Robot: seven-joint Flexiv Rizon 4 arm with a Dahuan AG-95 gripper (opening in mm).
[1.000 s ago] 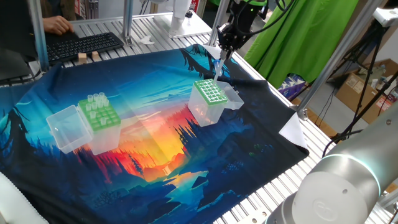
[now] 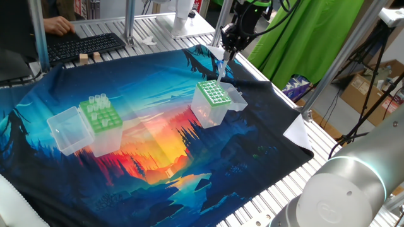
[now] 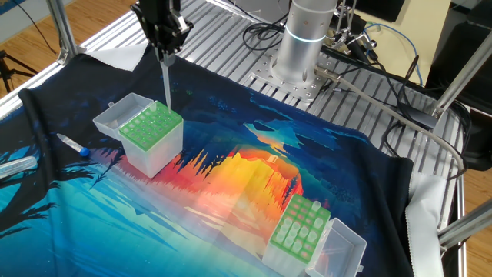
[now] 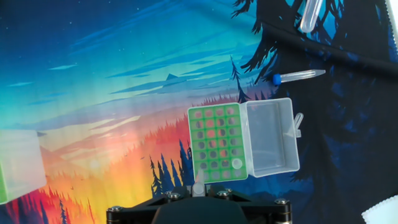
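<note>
A long, clear pipette tip (image 3: 166, 83) hangs point down from my gripper (image 3: 164, 52), which is shut on it. Its lower end meets the back edge of a green-topped tip box (image 3: 152, 150) in exterior view 2; whether it is inside a hole or just above cannot be told. In exterior view 1 the tip (image 2: 223, 68) slants down from the gripper (image 2: 228, 54) to the same box (image 2: 210, 110). The wrist view shows the box's green grid (image 4: 217, 142) with mostly empty holes and one pale round piece (image 4: 237, 163) in it.
A second open box (image 2: 106, 133) holds several upright tips (image 2: 99, 101). A blue-capped tube (image 3: 74, 145) and a larger clear tube (image 3: 17, 167) lie on the cloth. The first box's open lid (image 4: 271, 137) takes up space beside it. Cloth between the boxes is clear.
</note>
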